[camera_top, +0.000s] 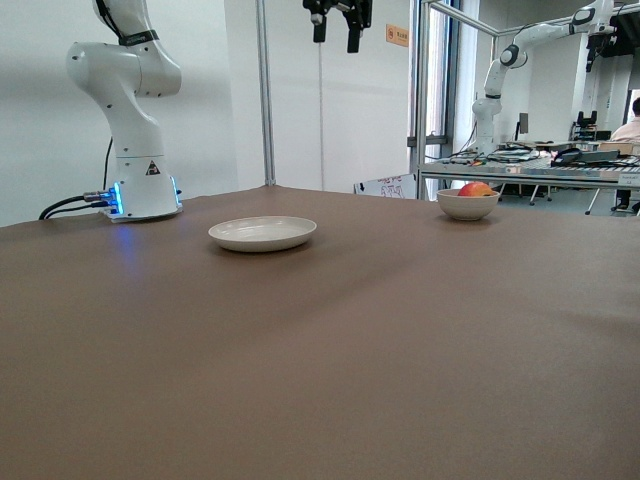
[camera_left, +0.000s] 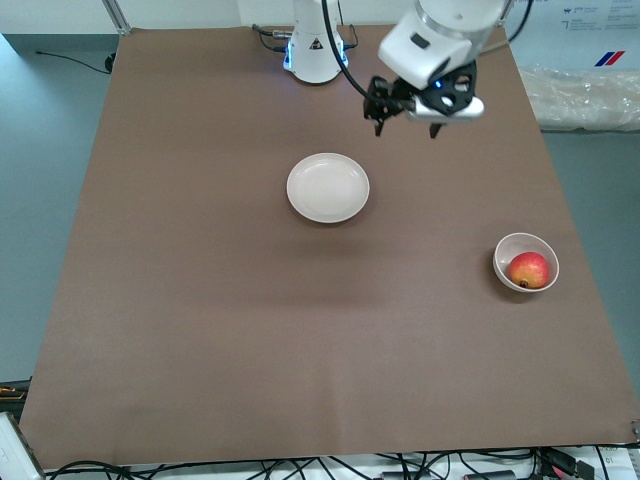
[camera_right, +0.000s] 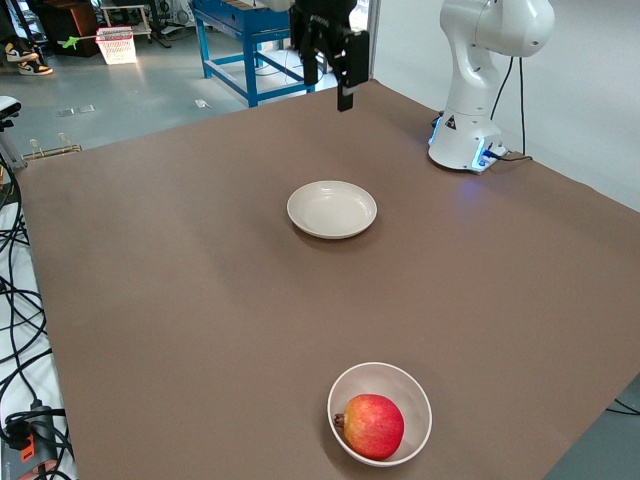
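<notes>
A red-yellow pomegranate (camera_left: 527, 270) (camera_top: 475, 189) (camera_right: 374, 427) sits in a small white bowl (camera_left: 505, 250) (camera_top: 467, 208) (camera_right: 339, 390) on the brown table. An empty white plate (camera_left: 327, 187) (camera_top: 262, 233) (camera_right: 331, 209) lies near the middle. My black gripper (camera_left: 407, 128) (camera_top: 336, 37) (camera_right: 330, 78) hangs high above the table toward the back, clear of plate and bowl. Its two fingers stand apart with nothing between them in the top view.
The robot's white base (camera_left: 311, 55) (camera_top: 145, 196) (camera_right: 461, 142) stands at the table's back edge with cables. Cables (camera_right: 20, 330) run along one side of the table. The rest of the tabletop (camera_left: 250, 330) is bare.
</notes>
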